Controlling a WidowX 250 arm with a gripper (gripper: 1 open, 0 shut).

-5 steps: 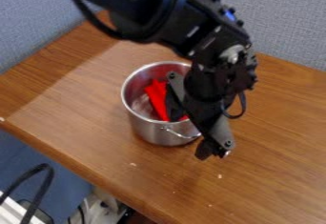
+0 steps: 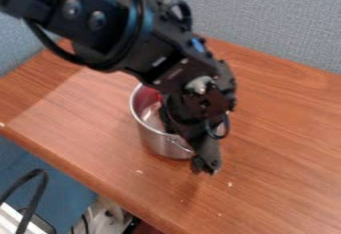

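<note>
A steel pot with a wire handle stands on the wooden table, largely hidden behind my dark arm and gripper. A red object shows inside the pot at its back left. The gripper is over the pot's right side, its lower finger reaching down in front of the rim. Whether anything sits between the fingers is hidden.
The table's front edge runs along the lower left, with cables and white items below it. The table is bare to the right and at the far left. A grey padded wall stands behind.
My arm and gripper have moved left and slightly down in the view, now covering more of the pot and most of the red object inside it.
</note>
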